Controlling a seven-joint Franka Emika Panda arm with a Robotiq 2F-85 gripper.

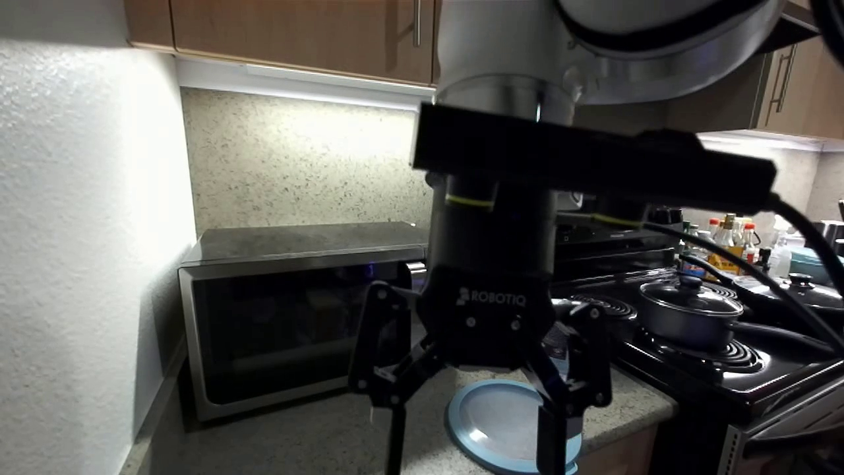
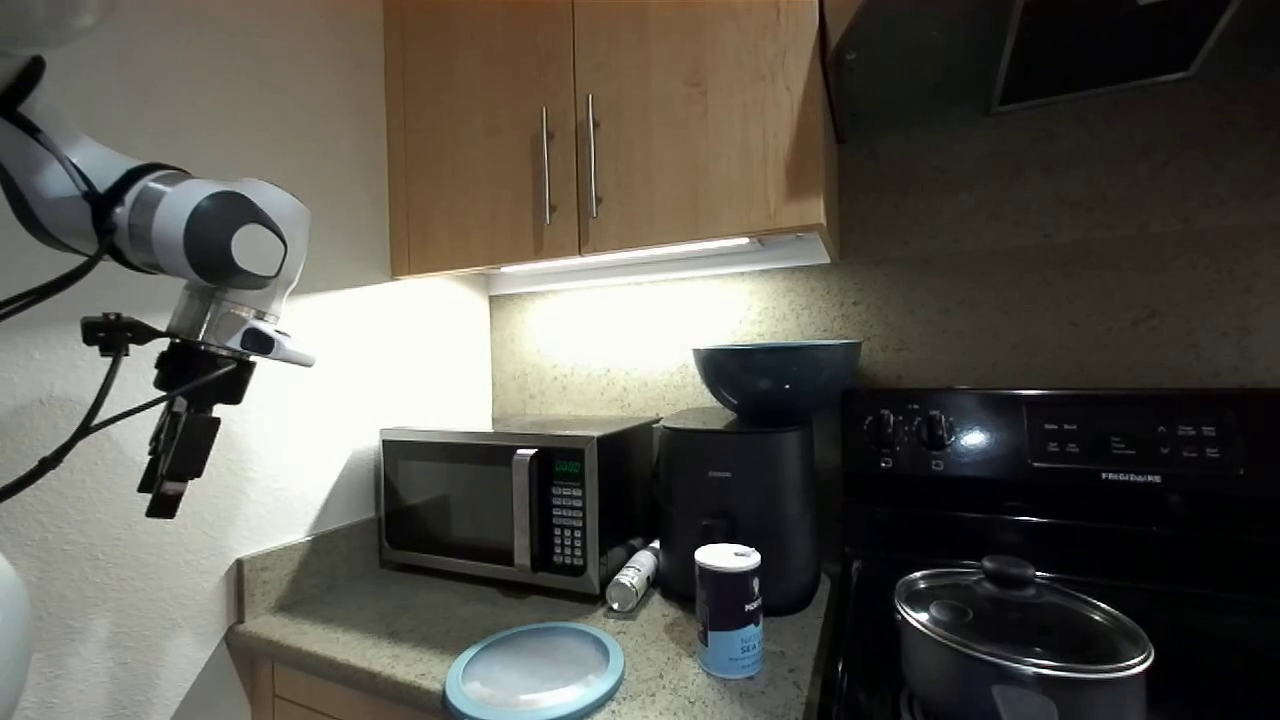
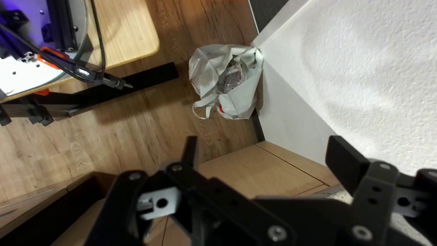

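Observation:
My gripper is open, its two fingers wide apart with nothing between them. In exterior view 2 the gripper hangs in the air at the left, short of the counter and clear of everything on it. Exterior view 1 has the gripper large in front of the counter, hiding the right part of the microwave. A clear lid with a blue rim lies flat on the counter. To its right stands a dark and light blue canister with a white top.
A black air fryer carries a blue bowl, and a small bottle lies beside it. On the stove sits a lidded pot. Below my gripper, a white bag rests on the floor by the wall.

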